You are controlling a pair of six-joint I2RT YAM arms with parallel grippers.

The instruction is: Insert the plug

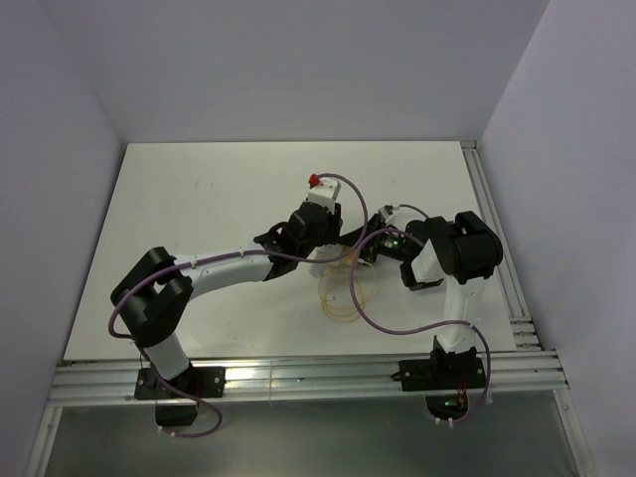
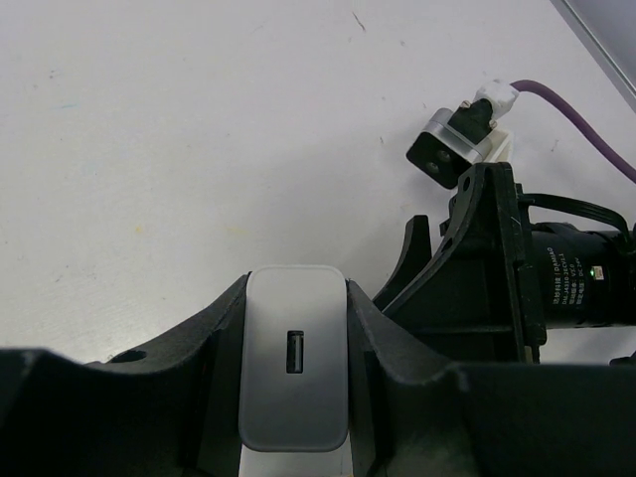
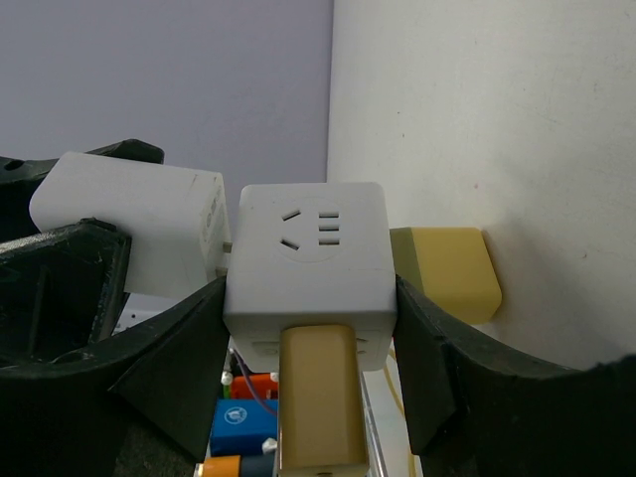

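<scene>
My left gripper is shut on a white plug block, its rounded end with a dark slot facing the left wrist camera. In the right wrist view the plug comes in from the left between black fingers. A short prong tip shows at its right end, close to the left side of a white socket cube. That cube, with slots on its visible face and tan-yellow blocks on it, sits between my right gripper's fingers, which press both sides. Whether the prong enters a slot is hidden.
Yellow cable lies coiled on the white table in front of the grippers. Purple cables run along both arms. My right gripper's black body stands close beside the left one. The table's left part is clear.
</scene>
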